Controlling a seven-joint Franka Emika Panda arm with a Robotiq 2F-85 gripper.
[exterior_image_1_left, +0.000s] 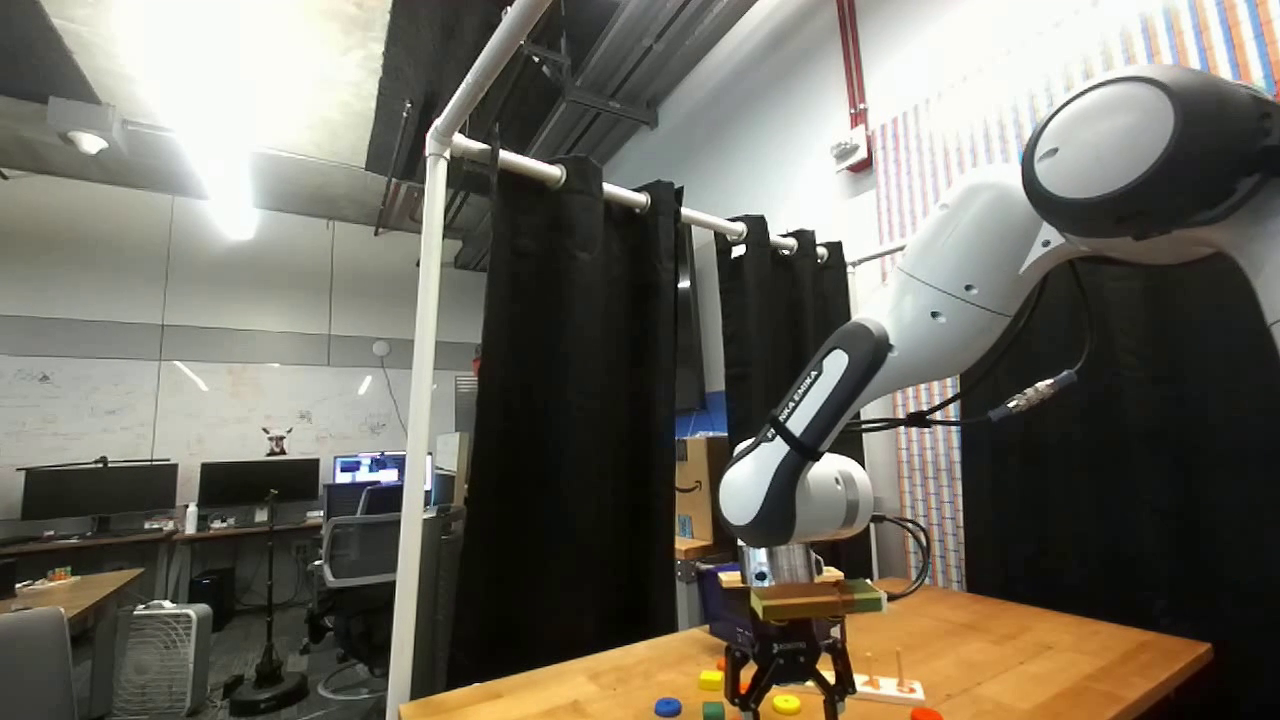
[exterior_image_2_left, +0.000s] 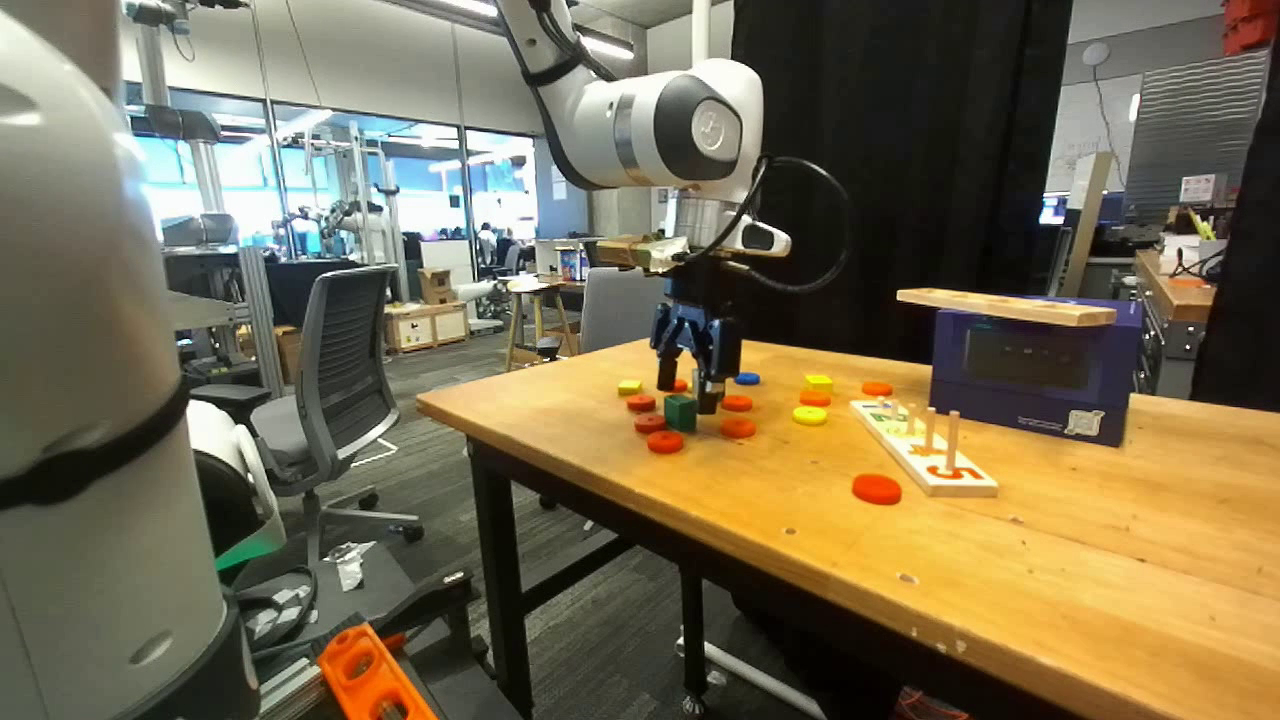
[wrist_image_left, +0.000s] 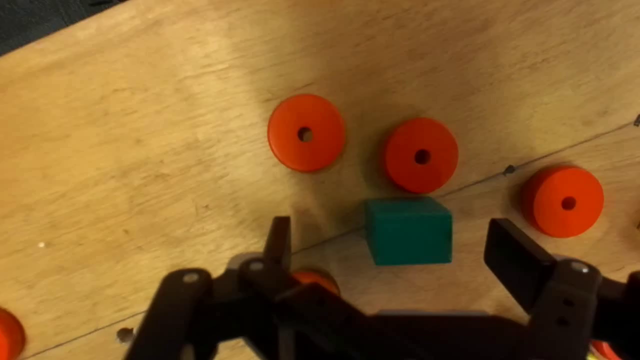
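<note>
My gripper (exterior_image_1_left: 791, 708) is low over the table with its fingers spread. In the wrist view a green block (wrist_image_left: 410, 233) shows between the fingers of the gripper, apart from both of them. From the second exterior view, the green block (exterior_image_2_left: 680, 413) lies on the table right by the open gripper (exterior_image_2_left: 690, 386). Orange-red discs with centre holes surround it: one disc (wrist_image_left: 421, 155) is close behind the block, another disc (wrist_image_left: 306, 132) farther left, and a third disc (wrist_image_left: 562, 201) near the right finger. Nothing is held.
A white numbered peg board (exterior_image_2_left: 942, 468) stands to the side with upright pegs. Behind it is a dark blue box (exterior_image_2_left: 1032, 372) topped by a wooden board (exterior_image_2_left: 1008, 307). A yellow disc (exterior_image_2_left: 810, 415), a blue disc (exterior_image_2_left: 747, 378) and several other pieces lie about. The table's right part is clear.
</note>
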